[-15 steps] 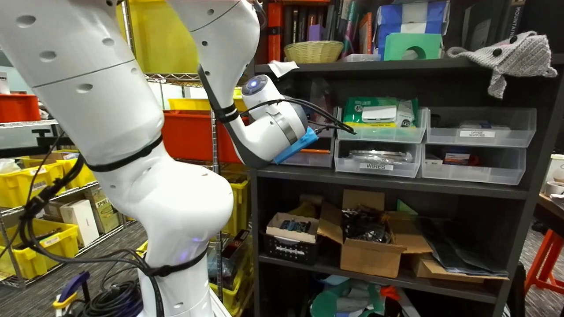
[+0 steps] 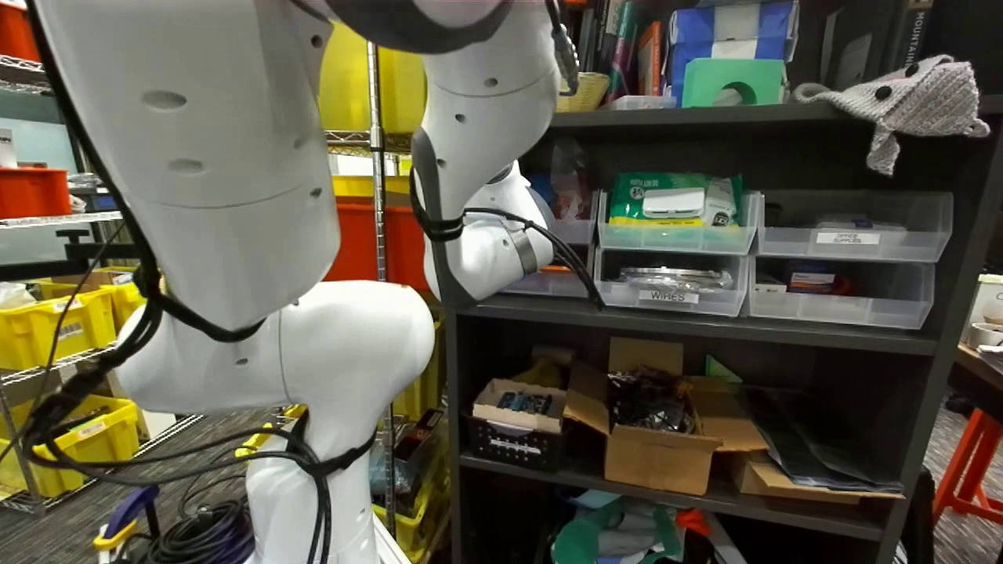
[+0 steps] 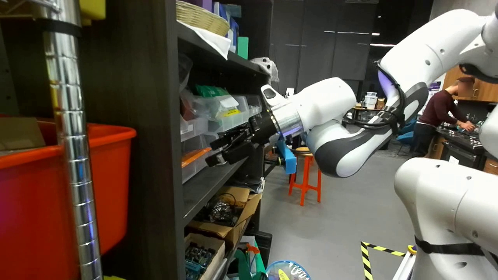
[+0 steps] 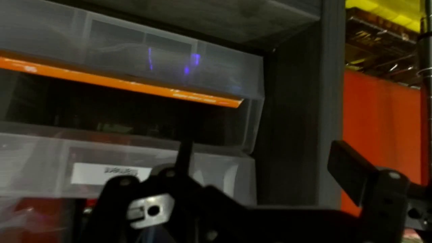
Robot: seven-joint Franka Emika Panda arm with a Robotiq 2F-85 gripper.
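Observation:
My black gripper [image 3: 215,151] points at the clear plastic bins [image 3: 196,126] on the left end of the shelf, close to their fronts. In the wrist view, which looks upside down, the gripper stands open, its fingers [image 4: 349,172] wide apart with nothing seen between them. One bin [image 4: 226,69] there holds a thin orange item [image 4: 121,83]; the other bin [image 4: 218,172] carries a white label [image 4: 109,172]. Whether a finger touches a bin cannot be told. In exterior view 1 the arm's white wrist [image 2: 494,249] hides the gripper.
A dark upright panel [image 4: 297,121] closes the shelf's end, with an orange-red tub [image 3: 105,186] beyond it. More clear bins [image 2: 851,225] fill the shelf to the right. Cardboard boxes [image 2: 658,460] sit below. The dark shelf board [image 3: 205,189] runs under the bins.
The upper arm and forearm have swung right in exterior view 1, now covering the basket. The wrist has turned, and its blue part no longer shows there. The bins look unmoved.

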